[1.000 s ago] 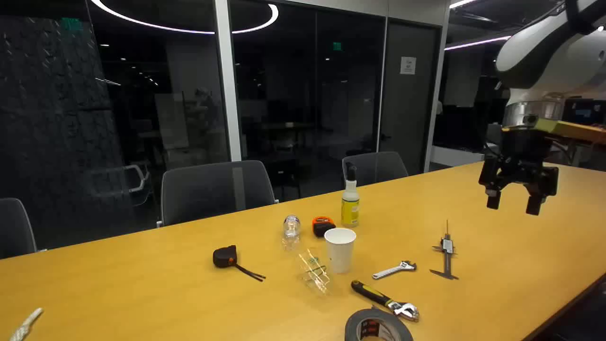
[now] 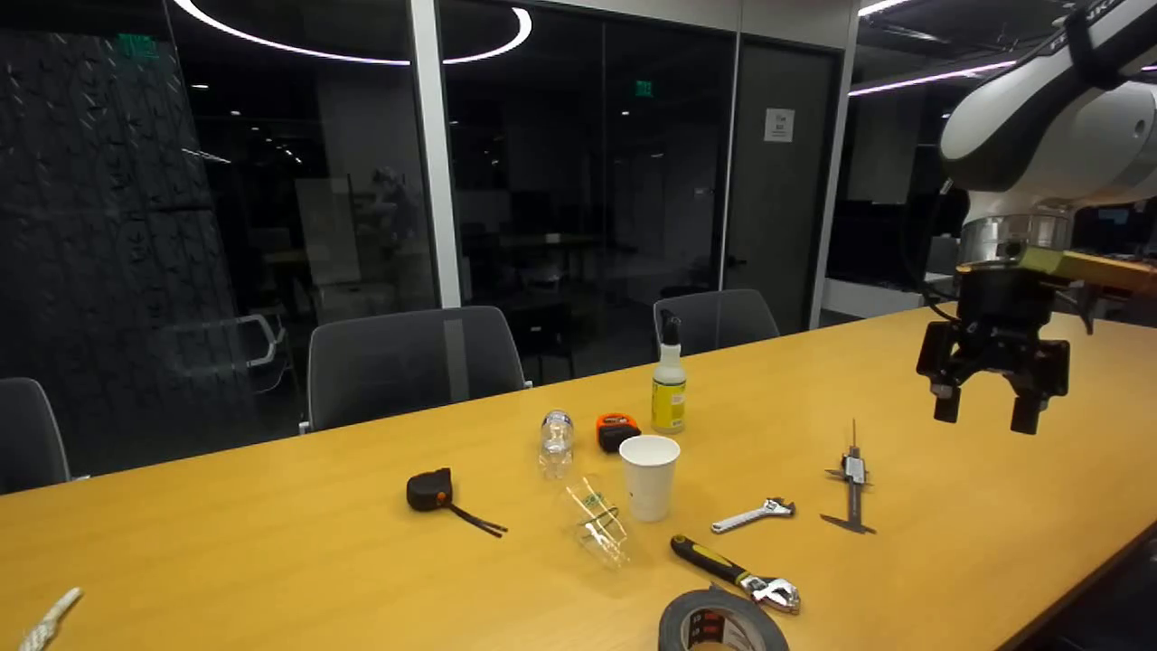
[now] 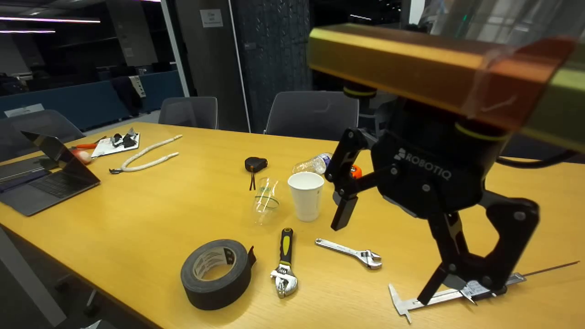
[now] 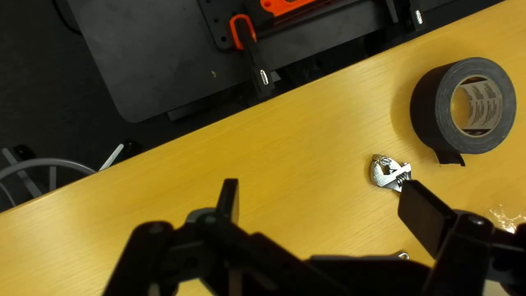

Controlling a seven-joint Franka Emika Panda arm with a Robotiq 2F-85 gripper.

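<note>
My gripper hangs in the air above the right part of the table, pointing down. Its fingers stand wide apart, and no object shows between them in any view. In the wrist view the gripper is over bare wood, with the head of the black-and-yellow wrench by one finger. A digital caliper lies left of the gripper in exterior view 1. Left of the caliper are a small silver wrench, the black-and-yellow wrench and a white paper cup, which stands upright.
A roll of black tape lies near the front edge. Beside the cup is a clear plastic cup on its side. A spray bottle, an orange tape measure, a plastic bottle and a black tape measure sit farther back.
My gripper has come down a little toward the table, its fingers still apart. The clear plastic cup appears shifted very slightly; the tools and paper cup have stayed put.
</note>
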